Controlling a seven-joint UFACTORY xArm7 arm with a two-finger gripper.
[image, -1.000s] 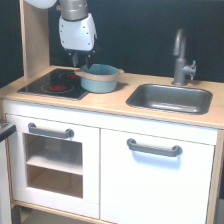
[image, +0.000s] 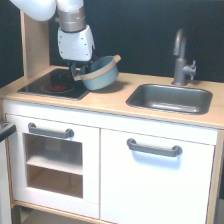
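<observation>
A blue-grey pot (image: 102, 76) with a tan rim stands tilted at the back of the counter, its right side raised and its left side lower. It is just right of the black cooktop (image: 52, 84). Above the pot's left side, the white and grey arm comes down from the top. My gripper (image: 79, 71) is at the pot's left rim, dark and small against the dark wall. Its fingers are too indistinct to show whether they close on the rim. The pot's underside is partly hidden.
A steel sink (image: 170, 97) with a grey faucet (image: 181, 60) is set into the wooden counter (image: 128, 84) at right. Below are an open-fronted oven compartment (image: 54, 165) and a white cabinet door (image: 150, 180) with a grey handle. Dark wall stands behind.
The pot has gone from level to tilted, its right side rising. My arm has moved slightly down and left, staying at the pot's left side.
</observation>
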